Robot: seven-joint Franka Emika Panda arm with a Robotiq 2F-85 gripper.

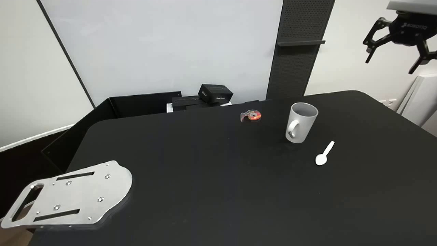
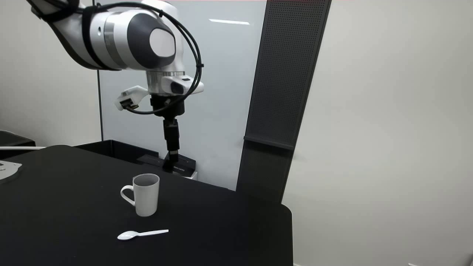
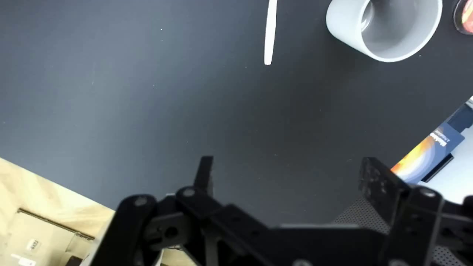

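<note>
High over the table's far right side in exterior view 1, my gripper [image 1: 389, 67] stands open and empty. Its two fingers are wide apart in the wrist view, with only bare table between them. A light grey mug [image 1: 301, 123] stands upright, handle toward the camera. Near it a white plastic spoon [image 1: 322, 158] lies flat on the table. In the wrist view, the mug [image 3: 394, 26] and the spoon's handle [image 3: 270, 35] are at the top edge, apart from my fingers; the spoon's bowl is out of frame there.
A tape dispenser [image 1: 252, 115] lies behind the mug. The silver metal plate [image 1: 90, 188] is at the front left. Black boxes [image 1: 215, 94] sit beyond the back edge. Between plate and mug, the black table [image 1: 196, 172] is clear.
</note>
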